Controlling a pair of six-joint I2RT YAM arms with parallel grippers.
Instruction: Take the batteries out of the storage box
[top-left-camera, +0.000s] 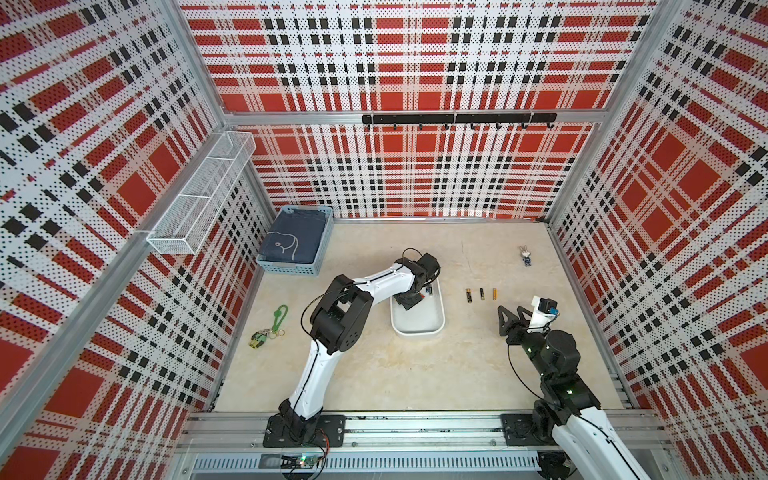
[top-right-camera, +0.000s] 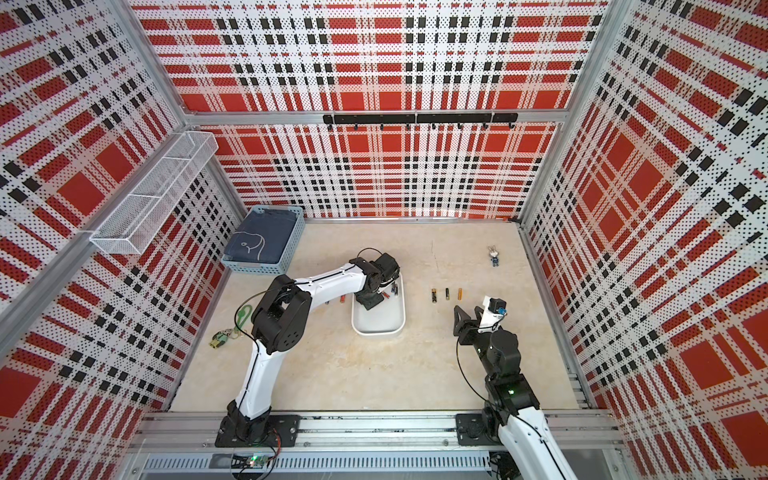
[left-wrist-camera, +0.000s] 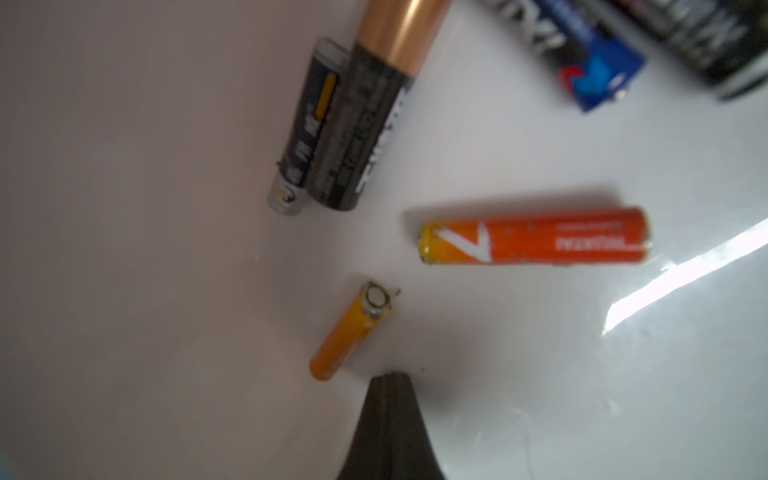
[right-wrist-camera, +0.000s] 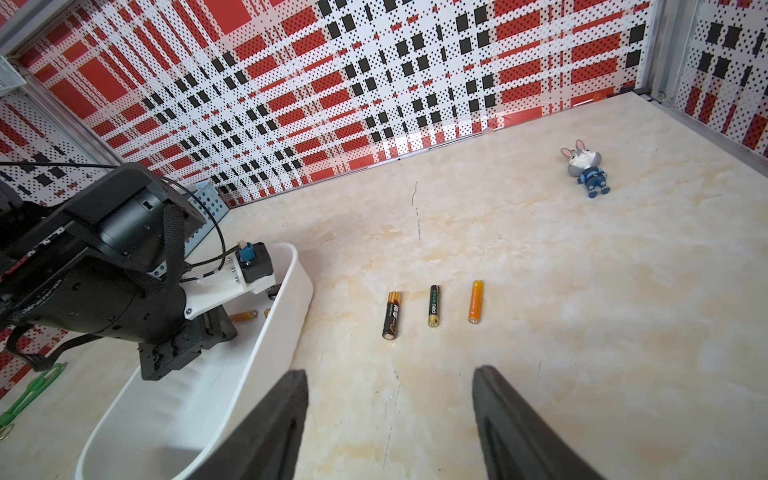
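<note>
The white storage box (top-left-camera: 417, 324) sits mid-table, its back part covered by my left arm. Inside, the left wrist view shows several batteries: a small orange one (left-wrist-camera: 344, 340), a red-orange one (left-wrist-camera: 536, 237), a copper-top one (left-wrist-camera: 360, 132), blue and black ones. My left gripper is shut, nothing visible between its fingers, just beside the small orange battery. On the table right of the box lie a black-gold battery (right-wrist-camera: 391, 316), a black one (right-wrist-camera: 433, 305) and an orange one (right-wrist-camera: 476, 302). My right gripper stands open and empty, right of the box.
A blue basket (top-left-camera: 317, 256) with dark cloth stands back left. A green lanyard with keys (top-left-camera: 276, 321) lies at left, a small rabbit figure (top-left-camera: 525, 256) back right. A wire shelf (top-left-camera: 200, 192) hangs on the left wall. The front middle of the table is clear.
</note>
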